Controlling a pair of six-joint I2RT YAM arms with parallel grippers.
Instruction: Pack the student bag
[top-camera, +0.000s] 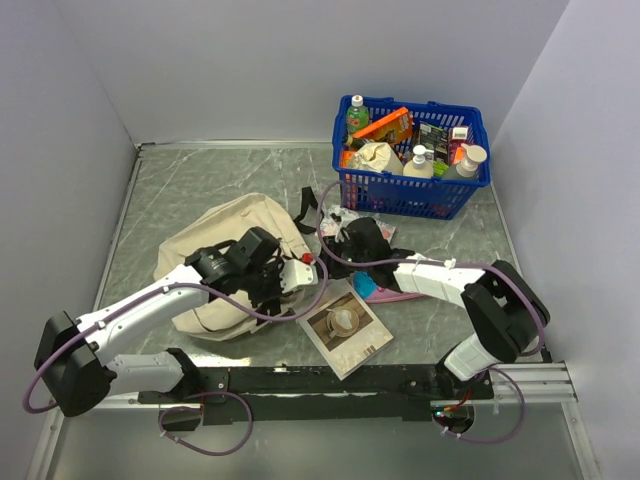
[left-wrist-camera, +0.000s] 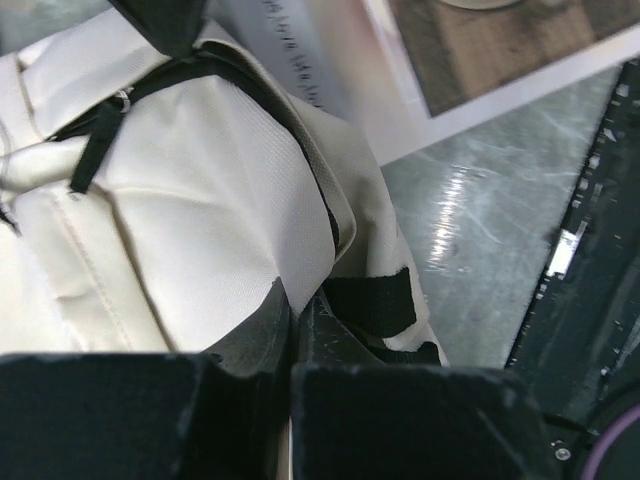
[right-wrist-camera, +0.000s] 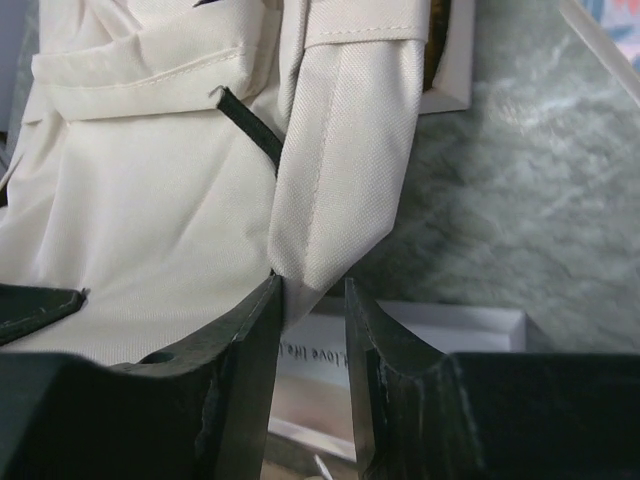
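A cream cloth bag (top-camera: 195, 245) with black straps lies on its side on the left of the table in the top view. My left gripper is shut on the bag's near edge, whose fabric (left-wrist-camera: 225, 190) bunches above the fingers. At the bag's right end, my right gripper stands part open. A fold of cream fabric (right-wrist-camera: 340, 150) hangs against its left finger, and there is a gap to the right finger. A book (top-camera: 375, 338) with a coffee-cup cover lies flat in front of the right gripper, partly under the bag's side.
A blue basket (top-camera: 400, 192) full of bottles and boxes stands at the back right. A blue-and-pink item (top-camera: 400, 295) lies under the right forearm, and a colourful printed sheet (top-camera: 338, 213) lies behind it. The table (top-camera: 175, 180) is clear at the back left.
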